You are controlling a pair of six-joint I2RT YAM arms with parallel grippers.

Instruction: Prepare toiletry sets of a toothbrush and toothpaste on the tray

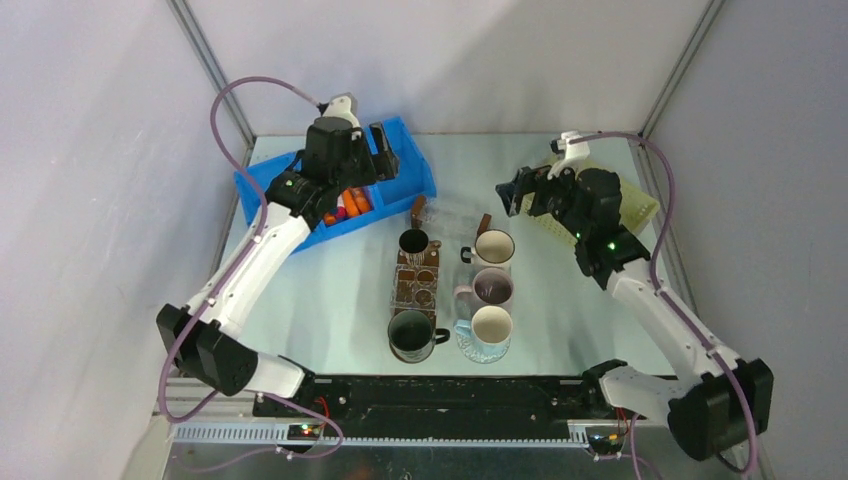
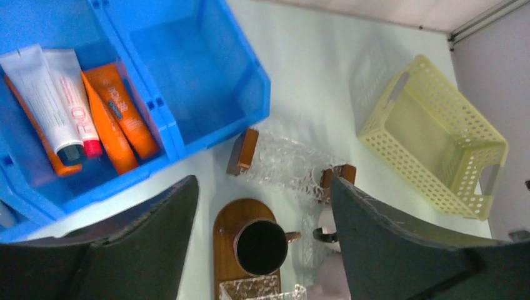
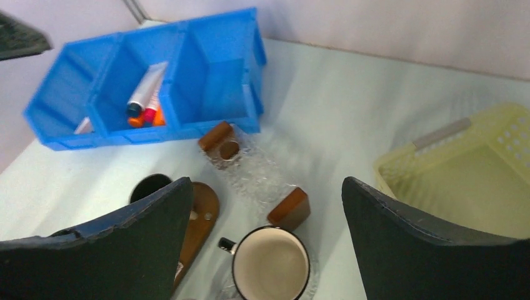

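Toothpaste tubes (image 2: 117,109), white and orange, lie in a compartment of the blue bin (image 2: 213,127) at back left. A clear tray with wooden end blocks (image 2: 287,164) lies on the table between bin and mugs. My left gripper (image 1: 380,150) hangs over the bin, fingers apart, nothing between them. My right gripper (image 1: 525,188) is open and empty above the table beside the yellow basket (image 2: 431,185). No toothbrush is clearly visible.
Mugs (image 1: 492,323) stand in a column at centre front, beside another clear-and-wood rack (image 1: 415,285) with a dark mug at each end. Table is clear at front left and right.
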